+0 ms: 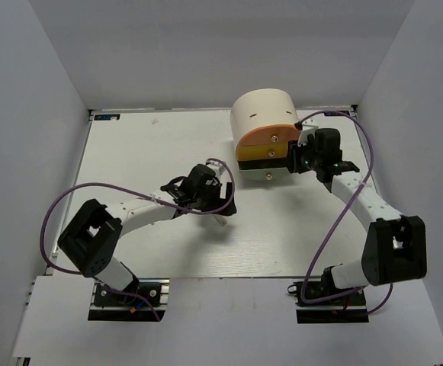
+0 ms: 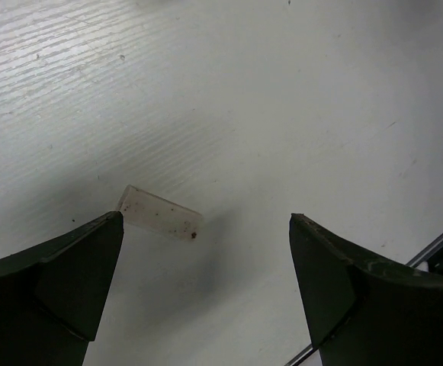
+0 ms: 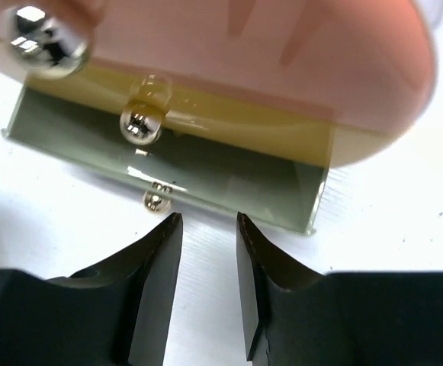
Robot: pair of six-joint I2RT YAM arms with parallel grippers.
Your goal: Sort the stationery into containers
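Note:
My left gripper [image 1: 226,194] is open above a small pale bar-shaped item [image 2: 160,212], which lies on the table between and beyond its fingertips in the left wrist view. My right gripper is shut at the front right of a rounded drawer cabinet [image 1: 263,110]; nothing clearly shows between its fingers. The cabinet has a pink top drawer [image 3: 320,53], a yellow middle one [image 3: 221,118] and a grey-green bottom drawer [image 3: 84,137], which shows an open interior in the right wrist view. Each has a round knob.
The white table [image 1: 130,152] is mostly clear on the left and at the front middle. Purple cables loop over both arms. Grey walls stand at either side.

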